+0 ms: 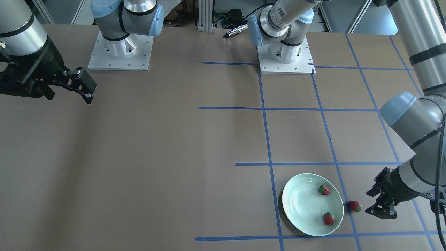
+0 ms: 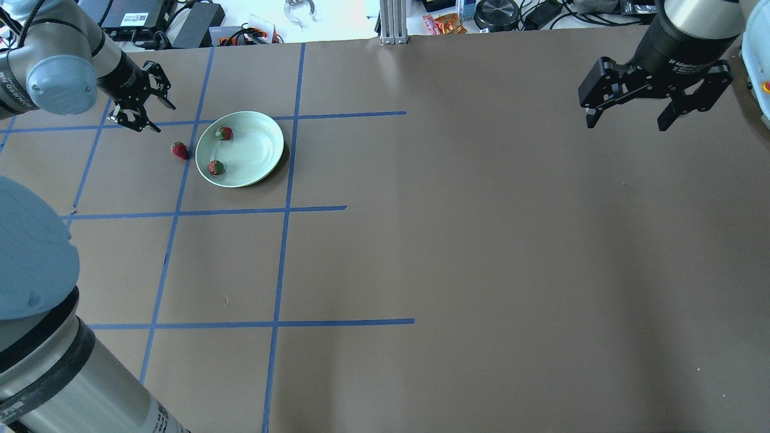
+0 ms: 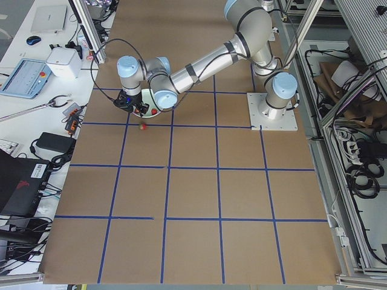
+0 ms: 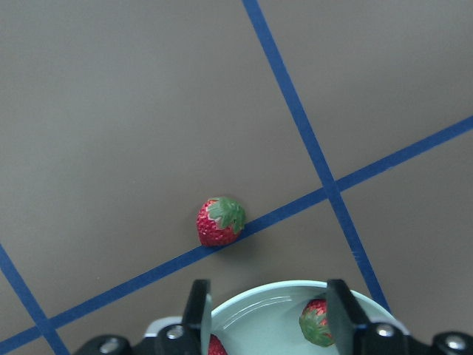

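A pale green plate holds two strawberries, one toward the back and one toward the front. A third strawberry lies on the table just outside the plate, also seen in the left wrist view as a lone red berry. My gripper hovers just beside that loose strawberry, its fingers apart and empty; in the top view the gripper is off the plate's left side, and in the left wrist view its fingertips frame the plate's near part.
The taped grid table is largely clear. Another arm's black gripper hangs at the left of the front view, and further arm bases stand along the back edge.
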